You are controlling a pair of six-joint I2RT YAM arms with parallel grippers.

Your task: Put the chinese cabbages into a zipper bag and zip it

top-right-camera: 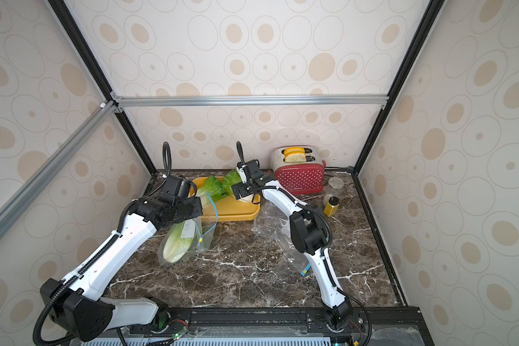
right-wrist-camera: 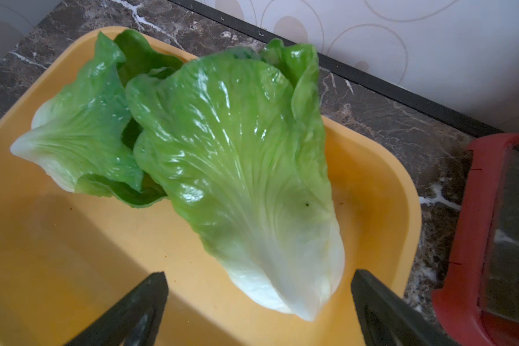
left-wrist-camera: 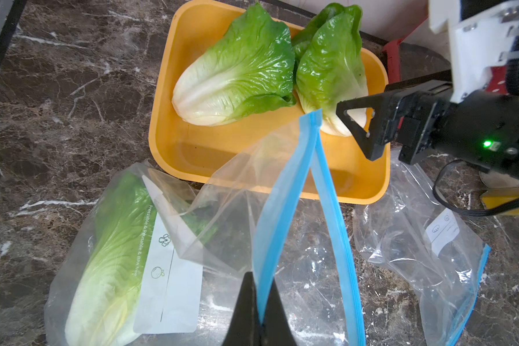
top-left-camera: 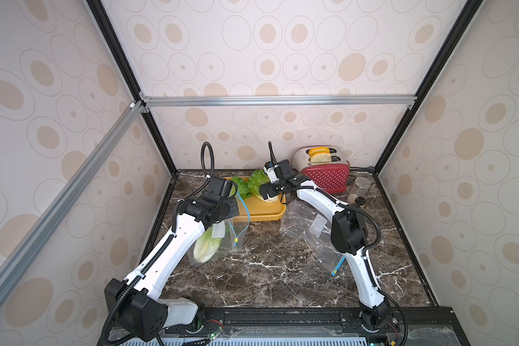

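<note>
One pale-green cabbage [left-wrist-camera: 112, 271] lies inside a clear zipper bag [left-wrist-camera: 230, 201] on the counter at the left. My left gripper is shut on the blue zip edge of that bag, holding its mouth raised and spread, with the other blue strip apart to the right. Two leafy cabbages rest in the yellow tray: the left cabbage [left-wrist-camera: 239, 75] and the right cabbage [right-wrist-camera: 242, 178]. Above the white base of the right cabbage stands my right gripper, open, its fingers [right-wrist-camera: 127, 317] on either side and nothing held.
The yellow tray [top-left-camera: 265, 216] stands at the back centre. A second clear bag [left-wrist-camera: 421, 242] lies flat to its right, under the right arm. Beyond are a red toaster [top-left-camera: 327, 177] and a small yellow jar [top-right-camera: 331, 206]. The front middle of the counter is bare.
</note>
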